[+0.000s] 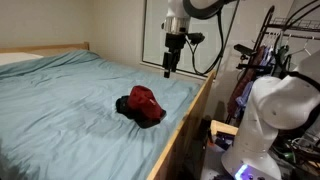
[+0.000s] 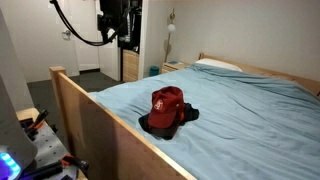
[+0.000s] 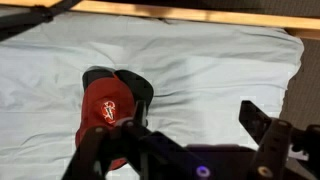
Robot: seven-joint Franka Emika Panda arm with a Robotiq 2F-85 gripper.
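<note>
A red cap [image 1: 146, 103] rests on the light blue bed sheet [image 1: 60, 100], on top of or against a black cap [image 1: 124, 106]. In the second exterior view, the red cap [image 2: 167, 106] shows an emblem on its front, and black fabric [image 2: 191, 114] sticks out at its side. From the wrist, the red cap [image 3: 104, 112] and the black cap [image 3: 138, 86] appear left of centre. My gripper is open, its fingers wide apart with only sheet visible between them. It hangs well above the bed, apart from both caps.
A wooden bed board [image 2: 110, 125] runs along the near side of the bed, between the arm's base and the sheet. Clothes [image 1: 240, 88] hang on a rack at the right. Most of the sheet around the caps is bare.
</note>
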